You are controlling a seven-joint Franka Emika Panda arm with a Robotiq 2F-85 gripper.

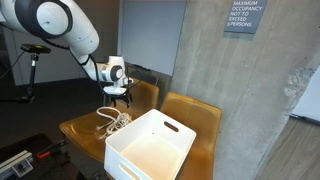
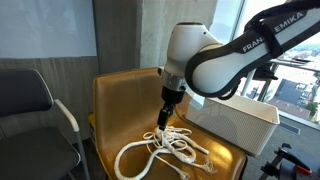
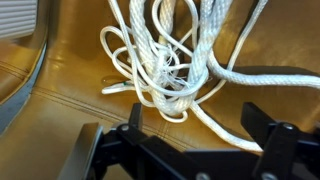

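Observation:
A tangle of white rope lies on the seat of a brown leather chair. In the wrist view the rope is bunched into a loose knot, with strands running outward. My gripper is open above the seat, its black fingers spread wide at the lower edge of that view. Nothing is between them. From the second exterior view, the gripper points down just over the rope; whether it touches any strand cannot be told.
A large white open box stands in front of the chairs, right of the rope. Another brown chair is behind it. A dark grey chair stands at the left in the second exterior view.

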